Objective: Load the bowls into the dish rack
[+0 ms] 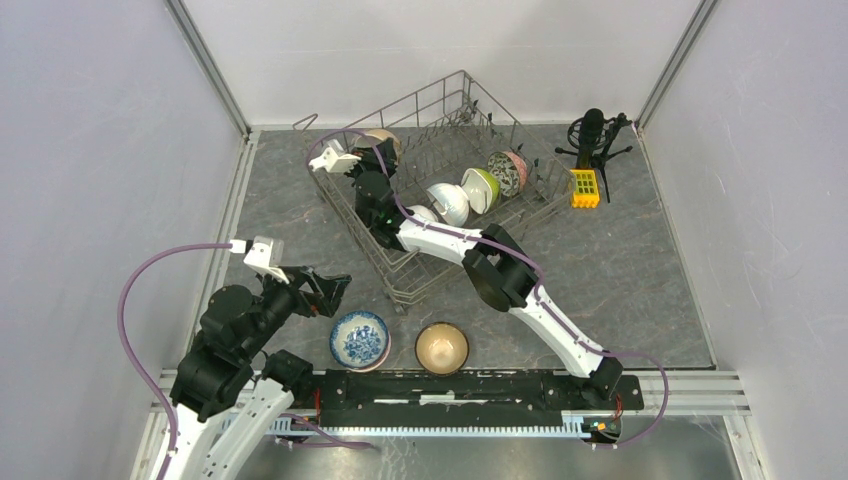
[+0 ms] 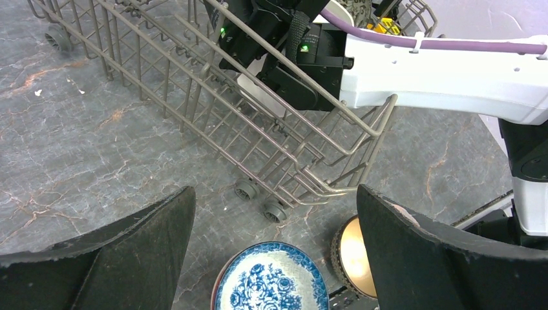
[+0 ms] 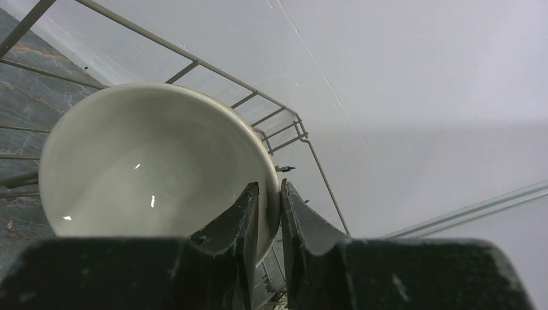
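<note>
In the right wrist view a cream bowl [image 3: 148, 161] stands tilted in the dish rack, its rim between the fingertips of my right gripper, whose fingers the top view mostly hides. My left gripper is open and empty above a blue floral bowl [image 2: 271, 284]; a tan bowl [image 1: 441, 348] lies right of it on the floor. Several bowls, including a green one [image 1: 481, 188] and a patterned one [image 1: 507, 172], rest in the rack [image 1: 440, 105].
A yellow block [image 1: 585, 190] and a black stand [image 1: 592, 135] are right of the rack. Bare floor lies at the right and left of the rack.
</note>
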